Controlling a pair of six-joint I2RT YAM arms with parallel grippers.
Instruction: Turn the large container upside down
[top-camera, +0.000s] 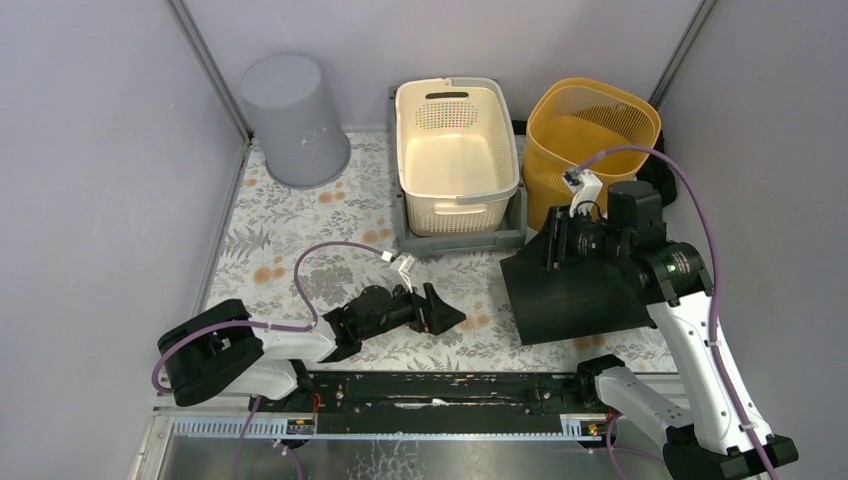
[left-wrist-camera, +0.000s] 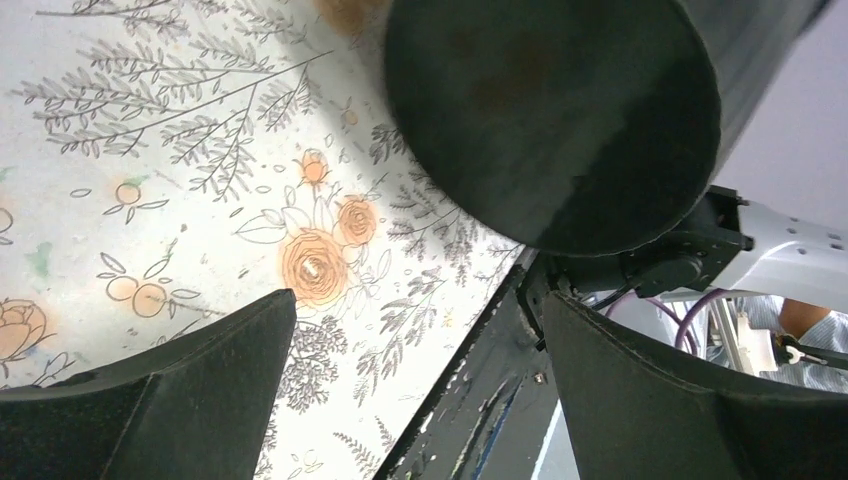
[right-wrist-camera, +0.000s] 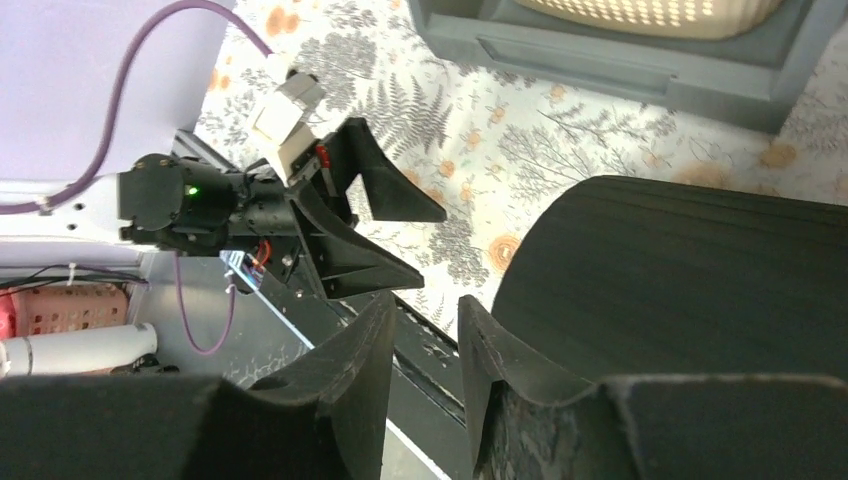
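Note:
The large black container is tipped onto its side, its right part hidden by my right arm. Its dark round base faces my left gripper. That gripper is open, with only the patterned surface and the dark front beam visible between its fingers, and stands apart to the container's left. My right gripper is above the container's left end. In the right wrist view, a narrow gap separates its fingers, nothing is between them, and the container's side lies to their right. Whether the container is at rest, I cannot tell.
A cream basket sits in a grey crate at the back middle. The yellow basket stands behind my right arm. An upturned grey bin is at back left. Patterned surface lies free at left.

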